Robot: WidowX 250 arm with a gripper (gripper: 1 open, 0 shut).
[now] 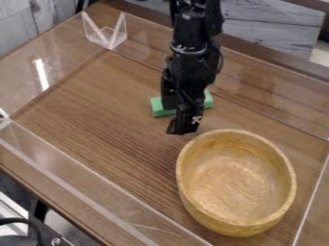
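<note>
My black gripper (182, 104) hangs at the centre of the camera view, lowered over a green block (201, 102) on the wooden table (90, 135), with its open fingers around or just in front of the block's middle. The arm partly hides the block; whether the fingers touch it I cannot tell.
A yellow bowl (238, 215) fills the lower right, close below the gripper. A clear wire-like holder (106, 31) stands at the back left. The left half of the table is clear.
</note>
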